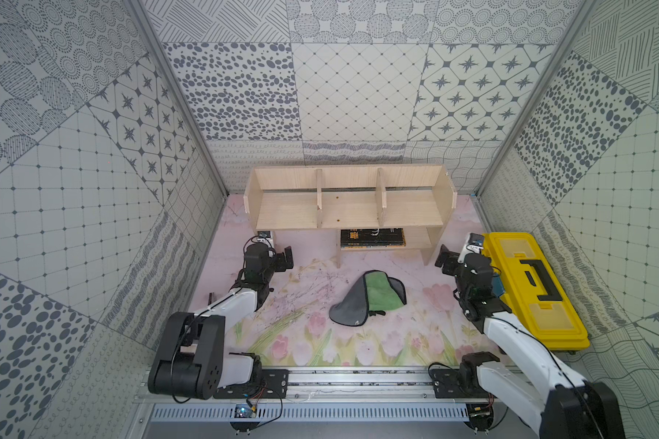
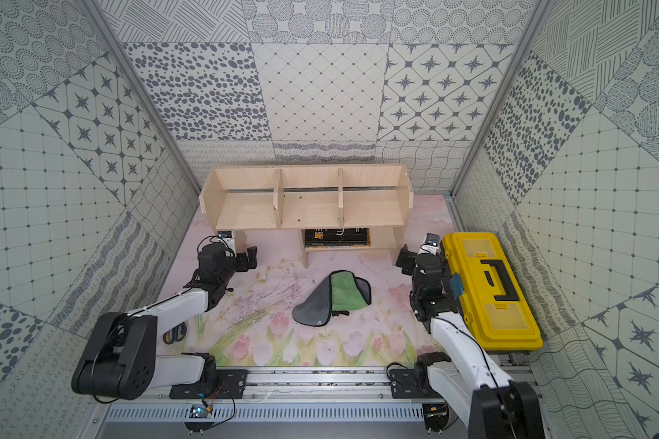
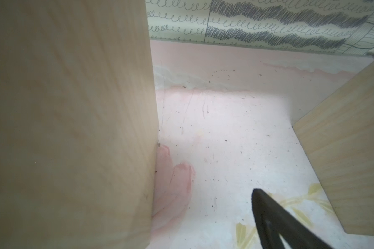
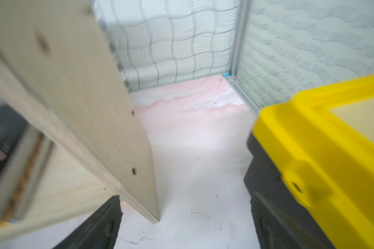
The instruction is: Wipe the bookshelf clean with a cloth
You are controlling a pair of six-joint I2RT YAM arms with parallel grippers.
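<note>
The pale wooden bookshelf (image 1: 289,208) stands at the back of the table, with three open upper compartments and a lower bay. In front of it, in the middle, a grey-and-green cloth (image 1: 385,291) lies folded over, untouched. My left gripper (image 1: 284,258) is open by the shelf's left end; in its wrist view a wooden panel (image 3: 70,124) fills the left side and only one finger (image 3: 274,220) shows. Beyond the shelf's right end, my right gripper stands open and empty, between the side panel (image 4: 91,103) and the yellow toolbox (image 4: 320,145).
Dark books (image 1: 372,237) lie in the lower bay. The toolbox limits room on the far right. Small dark specks dot the tabletop (image 3: 220,141). Scissors-like handles (image 2: 174,333) lie beside the left arm. The table front around the cloth is clear.
</note>
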